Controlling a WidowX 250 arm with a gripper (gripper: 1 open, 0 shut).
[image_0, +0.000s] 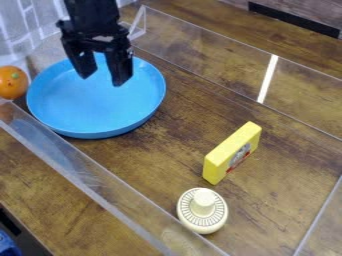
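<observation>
The dark gripper (98, 62) hangs over the back part of a blue plate (94, 112) at the upper left. Its two fingers point down, apart, and I see nothing held between them. An orange round object (11, 82) sits at the plate's left side. A yellow block (233, 150) with a printed side stands right of centre. A white round object with a knob (203, 210) lies at the bottom, near the middle.
The wooden surface (281, 130) is mostly clear in the centre and right. Clear rails or walls cross the lower left and line the edges of the work area.
</observation>
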